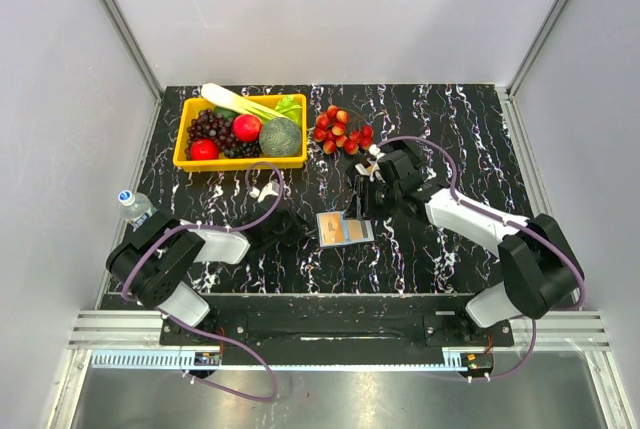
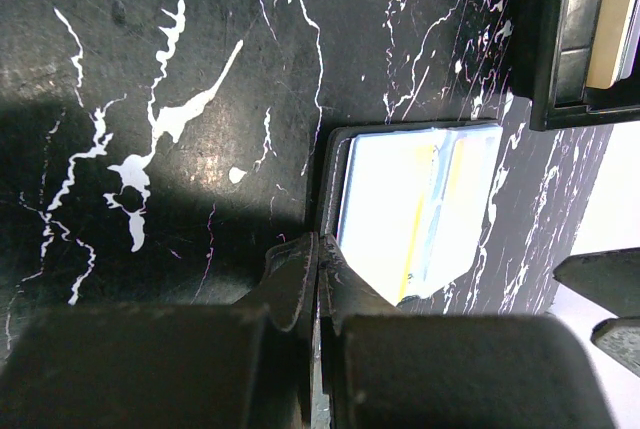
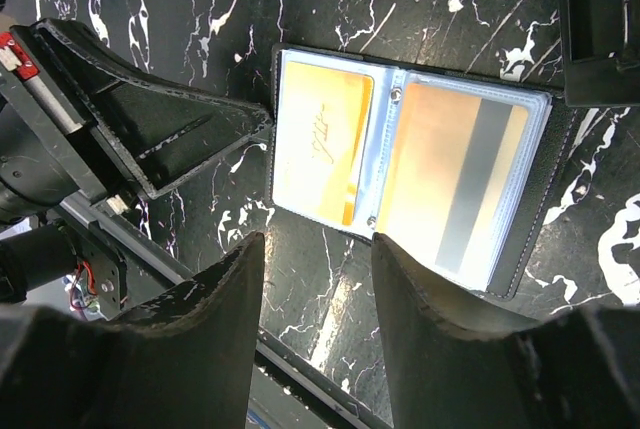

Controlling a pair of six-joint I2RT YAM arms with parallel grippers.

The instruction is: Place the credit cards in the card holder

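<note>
The card holder (image 1: 333, 229) lies spread flat on the dark marbled table, its clear sleeves facing up. In the right wrist view, its left sleeve (image 3: 318, 139) shows orange and its right sleeve (image 3: 425, 174) shows tan with a grey stripe. My left gripper is shut with its tips at the holder's left edge; whether the thin edge is between them cannot be told. Part open, my right gripper stands over the holder's front side, nothing between its fingers. Pale cards (image 2: 612, 24) sit in a black tray (image 2: 560, 69) behind the holder.
Farther back are a yellow crate (image 1: 240, 163) of produce and a bowl of red fruit (image 1: 340, 129). A water bottle (image 1: 136, 207) stands at the far left. Table around the holder's front is clear; the tray lies close behind, partly under my right arm.
</note>
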